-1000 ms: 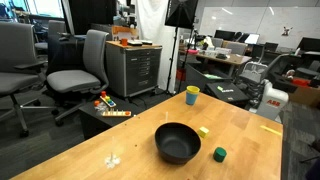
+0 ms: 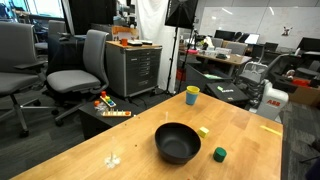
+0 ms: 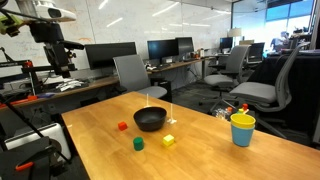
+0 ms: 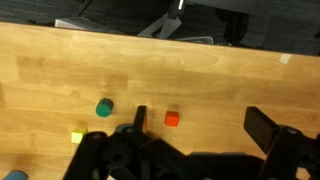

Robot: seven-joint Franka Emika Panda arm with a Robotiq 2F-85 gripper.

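Observation:
High over the table, my gripper is open, its two dark fingers wide apart with nothing between them. Below it in the wrist view, a small red block (image 4: 172, 118) lies on the wood, clear of the fingers. A black bowl (image 3: 151, 119) stands upright on the table, and its inside looks empty. Near it are a green cylinder (image 3: 138, 144) and a yellow block (image 3: 168, 140). Farther off stands a blue and yellow cup (image 3: 242, 129). The red block (image 3: 123, 126) sits beside the bowl in exterior view 2.
A black box (image 2: 97, 121) with colourful small items on top stands at the table's edge. Office chairs (image 2: 79, 70) and a grey cabinet (image 2: 136, 68) are beyond it. Much of the wooden table (image 2: 90, 160) is bare.

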